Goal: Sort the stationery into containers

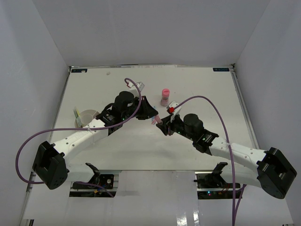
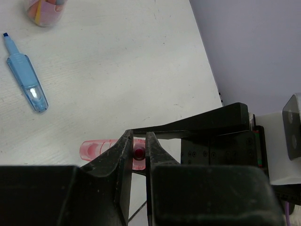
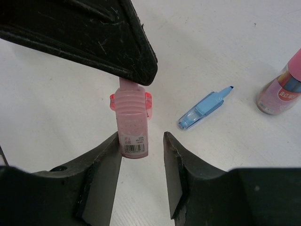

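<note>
A pink marker (image 3: 132, 129) with a barcode on its end points out from my left gripper, which is shut on it. In the top view the two grippers meet over the middle of the table. My right gripper is part open, its fingers on either side of the marker's end, with a gap on the right side. More translucent pink plastic (image 2: 96, 149) shows behind the left fingers; I cannot tell whether it belongs to the same marker. Below lies a blue highlighter (image 2: 27, 82) on the table, apart from both grippers.
A clear jar with a pink lid (image 1: 165, 96) stands just behind the grippers. At the far left is a round white container (image 1: 88, 116) with pens (image 1: 77, 117) beside it or in it. The table's right and back areas are clear.
</note>
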